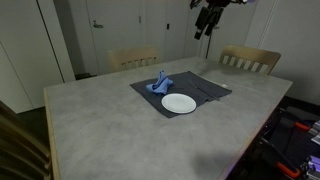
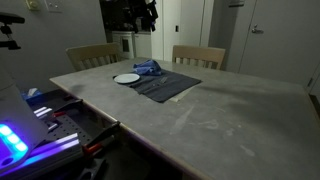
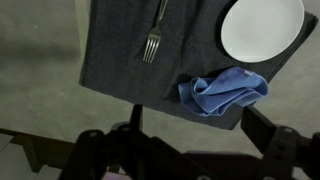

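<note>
A crumpled blue cloth [image 3: 222, 92] lies near one edge of a dark grey placemat [image 3: 115, 72], beside a white plate [image 3: 262, 28]. On the same mat rests a fork [image 3: 154, 38], clear of both. My gripper stands open, its dark fingers spread wide at the bottom of the wrist view with nothing held. In exterior view 1 the gripper [image 1: 203, 34] hangs high above the table, behind and to the right of the cloth [image 1: 160, 85]. The plate [image 1: 179, 103] sits at the mat's near side.
Bare table [image 1: 95, 125] stretches widely to the left of the mat in exterior view 1. Chairs stand around the table, one [image 1: 249, 59] at the back right below the arm and another [image 1: 139, 58] at the far side.
</note>
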